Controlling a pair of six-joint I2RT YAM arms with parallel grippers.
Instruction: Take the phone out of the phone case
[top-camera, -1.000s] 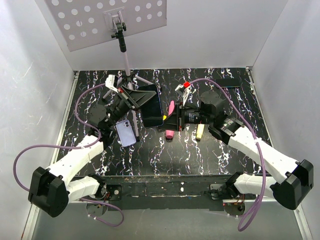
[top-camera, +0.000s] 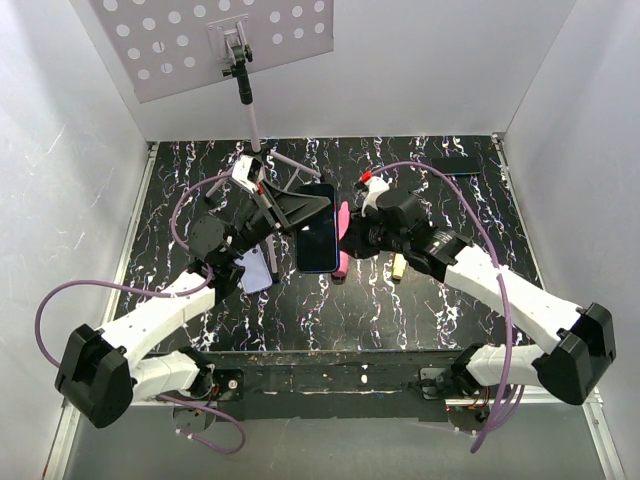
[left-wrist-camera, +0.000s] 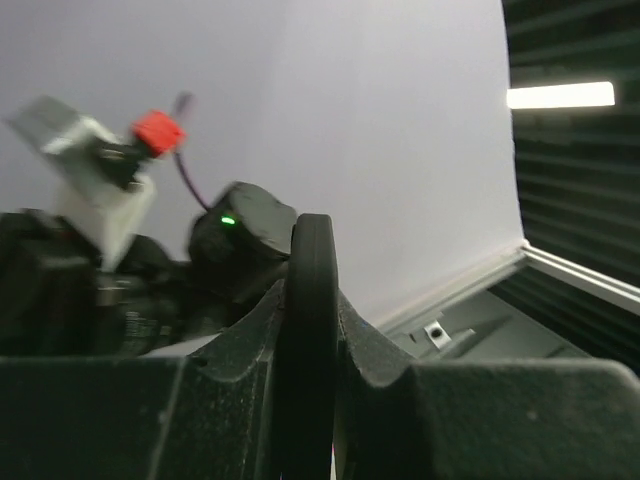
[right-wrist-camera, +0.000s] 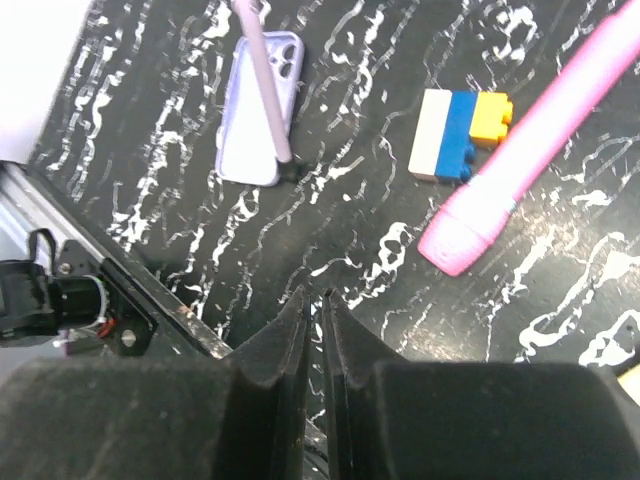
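Note:
A black-screened phone (top-camera: 317, 245) hangs above the table, its long side running nearly straight down the top view. My left gripper (top-camera: 318, 207) is shut on its upper part; the left wrist view shows the phone (left-wrist-camera: 309, 330) edge-on between the fingers. Close by the phone's right edge is my right gripper (top-camera: 346, 240). In the right wrist view its fingers (right-wrist-camera: 300, 345) are shut, and nothing shows between them. A lavender phone case (top-camera: 255, 270) with camera holes lies on the table at the left, apart from both grippers. Whether the held phone wears a case I cannot tell.
A tripod leg (right-wrist-camera: 265, 85) crosses over the lavender case. Right of it lie toy blocks (right-wrist-camera: 452, 135) and a pink microphone-like stick (right-wrist-camera: 500, 200). A dark flat object (top-camera: 456, 166) rests at the back right. The table's front middle is clear.
The phone has shifted right and slightly down and turned from tilted to nearly straight. My right gripper has moved slightly right, from the phone's lower corner to beside its right edge.

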